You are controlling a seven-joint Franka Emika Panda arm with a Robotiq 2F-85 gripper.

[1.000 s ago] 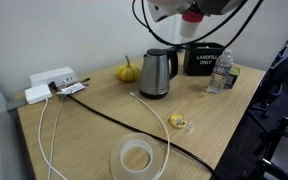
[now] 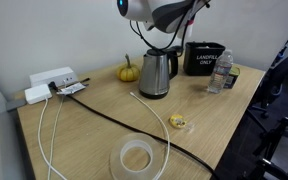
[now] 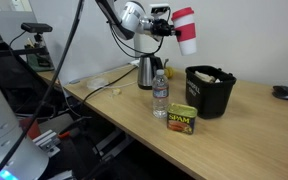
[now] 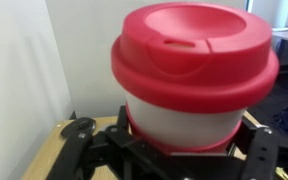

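A red and white cup with a red lid (image 3: 185, 31) hangs in the air in exterior view 2, slightly tilted. My gripper (image 3: 172, 24) is shut on its side. Filling the middle of the wrist view, the cup's lid (image 4: 194, 45) faces the camera, and the dark fingers (image 4: 121, 150) sit around the cup's lower part. Below and a little right of the cup in exterior view 2 stands a black bin (image 3: 217, 96), apart from it; "LANDFILL ONLY" shows on the bin (image 2: 205, 58) in exterior view 1. No cup can be made out in exterior view 1.
A kettle (image 2: 156, 75), small pumpkin (image 2: 128, 72), water bottle (image 3: 161, 95) and SPAM can (image 3: 181, 120) stand near the bin. Cables, a yellow tape roll (image 2: 178, 121) and a clear round container (image 2: 137, 158) lie on the table. Right of the bin is free tabletop.
In exterior view 1 the arm has shifted and no longer sits as before.
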